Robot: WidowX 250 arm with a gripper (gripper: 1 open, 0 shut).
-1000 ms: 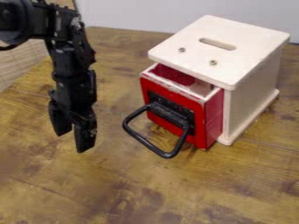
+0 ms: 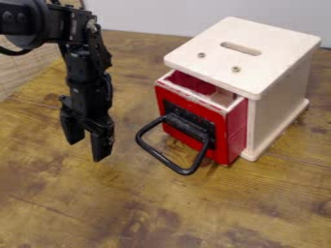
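Note:
The black gripper (image 2: 85,140) hangs low over the wooden table at the left, its fingers pointing down and apart, with nothing seen between them. To its right stands a white wooden cabinet (image 2: 278,102) with a red drawer front (image 2: 237,127), pulled slightly out at the upper part. A large black loop handle (image 2: 151,150) sticks out from the red front toward the gripper, which is left of the handle and not touching it.
The wooden table (image 2: 155,213) is clear in the foreground and at the right front. A pale board (image 2: 19,73) lies at the far left behind the arm.
The gripper has shifted slightly over the last second, a little up and toward the back. The cabinet and its handle look unchanged.

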